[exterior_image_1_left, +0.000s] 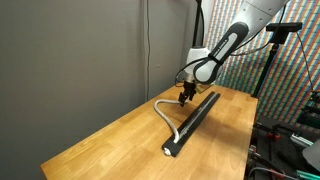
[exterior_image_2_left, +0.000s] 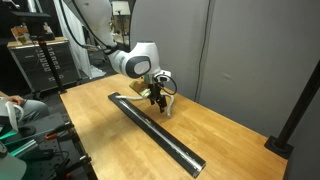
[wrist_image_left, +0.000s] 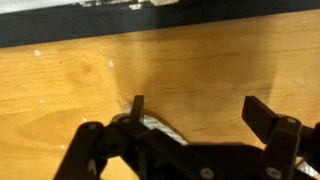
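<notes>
A pale rope-like strand (exterior_image_1_left: 166, 118) lies curved on the wooden table, beside a long black channel (exterior_image_1_left: 196, 126). My gripper (exterior_image_1_left: 184, 97) is low near the strand's far end, on the side of the channel towards the grey partition. In the wrist view the gripper stands open, its two dark fingertips wide apart over bare wood. Part of the white strand (wrist_image_left: 158, 125) shows close to the left fingertip, and the gripper's body hides some of it. The channel (wrist_image_left: 180, 15) crosses the top of that view. Whether the fingertips touch the table is unclear.
Grey partitions (exterior_image_1_left: 100, 65) border the table's far side. Plenty of bare wooden tabletop (exterior_image_1_left: 100, 145) is free at the left. Dark equipment (exterior_image_1_left: 285, 145) stands at the right edge, and a cable hangs along the arm.
</notes>
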